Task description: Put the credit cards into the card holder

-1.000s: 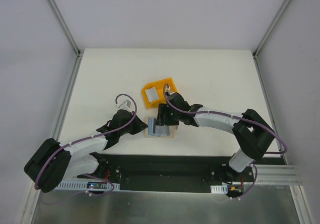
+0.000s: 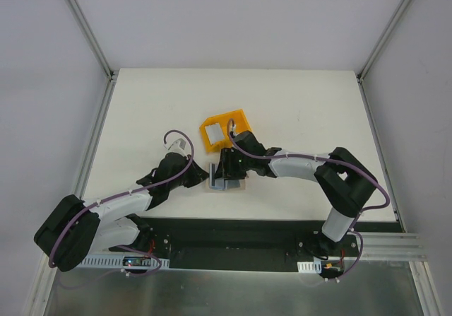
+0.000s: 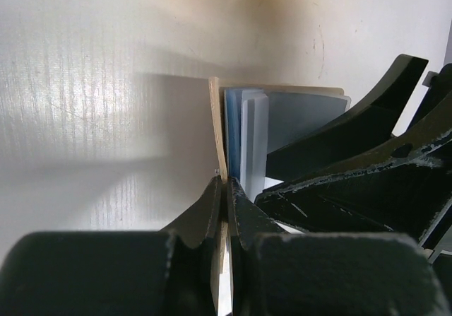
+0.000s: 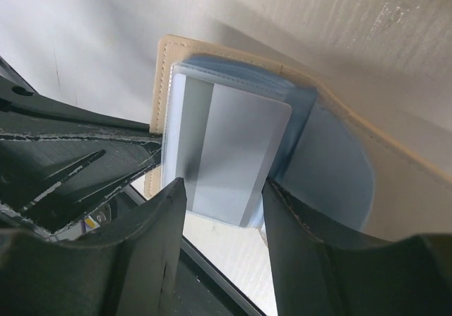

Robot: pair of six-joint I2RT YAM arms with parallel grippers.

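Observation:
The tan card holder [image 2: 211,189] lies open on the table, with bluish clear sleeves [image 4: 325,160] inside. My left gripper is shut on the thin tan cover [image 3: 215,111] at the holder's left side. A silver-grey panel [image 4: 244,136] stands among the sleeves; whether it is a card or a sleeve face I cannot tell. My right gripper is part open at the panel's lower part, one finger [image 4: 175,203] on each side of it in the right wrist view. White cards [image 2: 215,133] lie in the orange-yellow tray [image 2: 243,121].
The tray stands just behind the holder, close to both grippers. In the right wrist view, the black left gripper body [image 4: 63,146] crowds the holder's edge. Both sides and the back of the white table [image 2: 304,104] are bare.
My right gripper has moved a little left and toward the front, over the holder's sleeves. The left arm, the holder's cover and the tray look unmoved.

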